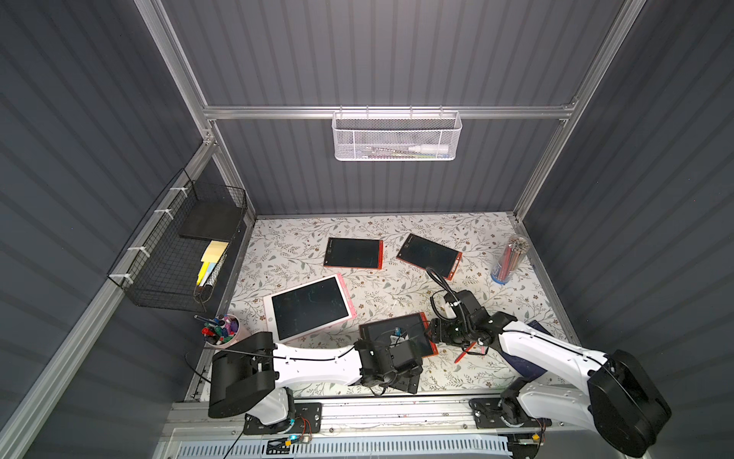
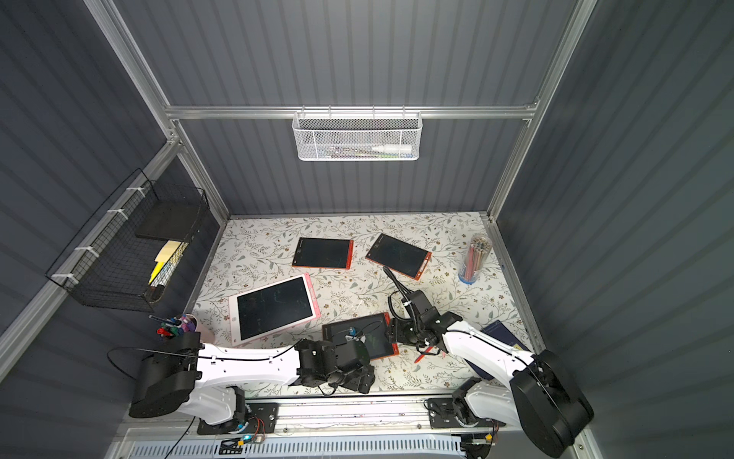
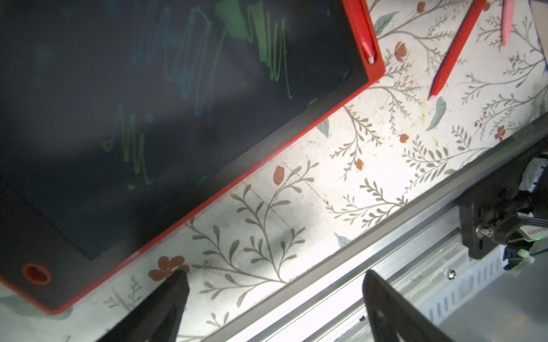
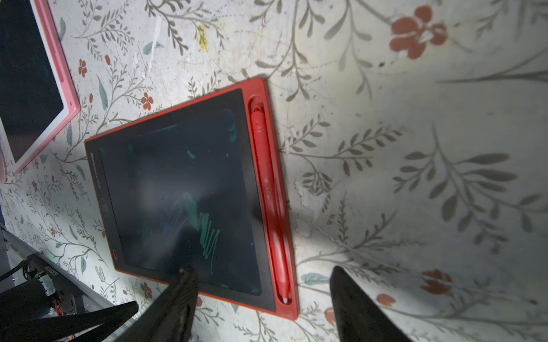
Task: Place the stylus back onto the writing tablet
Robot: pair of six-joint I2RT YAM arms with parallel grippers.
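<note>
The front writing tablet (image 4: 177, 199) has a red frame, with a red stylus (image 4: 268, 193) lying in its right-side slot. In the right wrist view my right gripper is open above the tablet's right end, nothing between its fingers. My left gripper is open over the tablet's front edge and the table, empty, in the left wrist view. A loose red stylus (image 3: 456, 51) and a pink stylus (image 3: 506, 20) lie on the table to the right of that tablet.
Two red-edged tablets (image 1: 351, 253) lie at the back, a pink-white tablet (image 1: 306, 306) at left. A pen cup (image 1: 221, 329) stands front left, a clear holder (image 1: 508, 260) at right. A dark blue item (image 1: 520, 363) lies front right, beneath the right arm.
</note>
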